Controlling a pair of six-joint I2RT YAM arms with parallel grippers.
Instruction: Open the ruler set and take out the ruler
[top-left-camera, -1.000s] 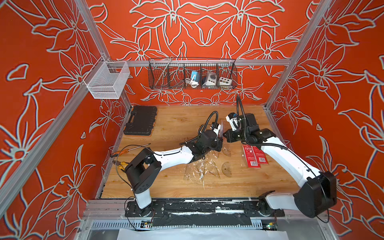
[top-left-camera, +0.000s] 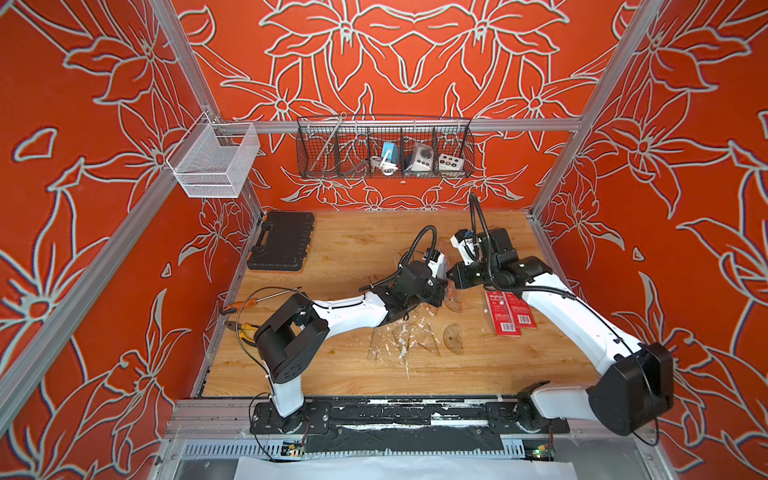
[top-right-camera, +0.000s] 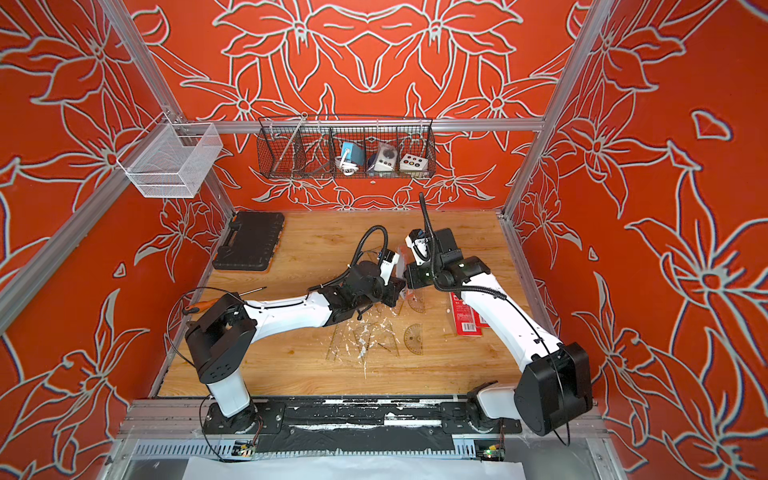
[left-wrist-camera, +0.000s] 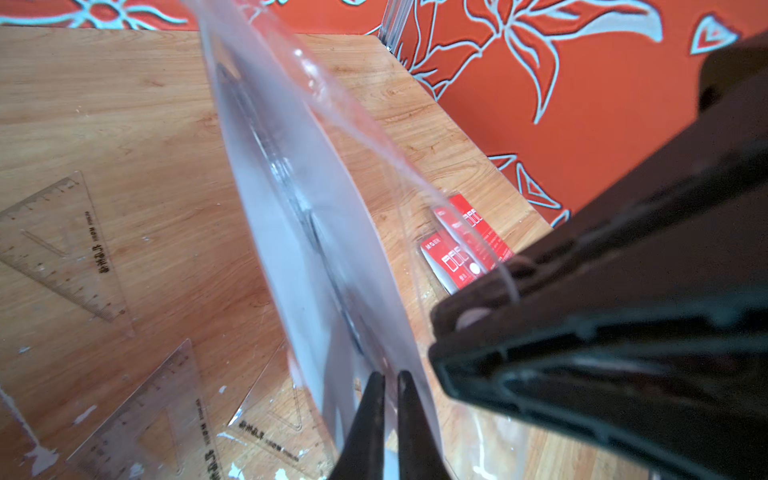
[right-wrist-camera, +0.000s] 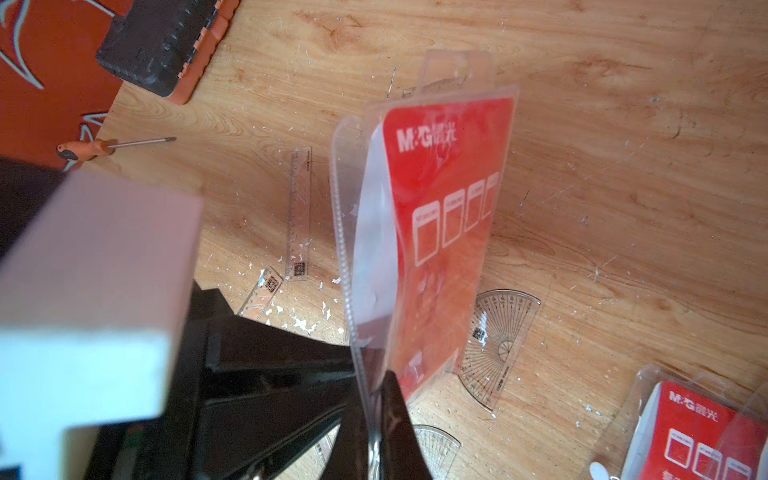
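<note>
A clear ruler-set sleeve with a red and white card (right-wrist-camera: 440, 232) stands upright between my grippers, above the table. In the right wrist view, my right gripper is shut on the sleeve's clear near edge. My left gripper is shut at the lower end of the same sleeve (left-wrist-camera: 320, 216), whose white card bows open around a dark gap. Whether a ruler is inside cannot be made out. Clear rulers lie loose on the wood: a straight ruler (right-wrist-camera: 298, 212), a protractor (right-wrist-camera: 500, 344) and set squares, one being a triangle (left-wrist-camera: 64, 240).
Red ruler packets (top-left-camera: 505, 312) lie to the right under my right arm. A black case (top-left-camera: 281, 240) rests at the back left, with an orange screwdriver (top-left-camera: 254, 301) nearer. White flakes dot the middle. The back of the table is clear except for the black case at the left.
Both arms stay almost in place over the last second, the left shifting very slightly. The sleeve remains between the grippers, and the loose rulers have not moved.
</note>
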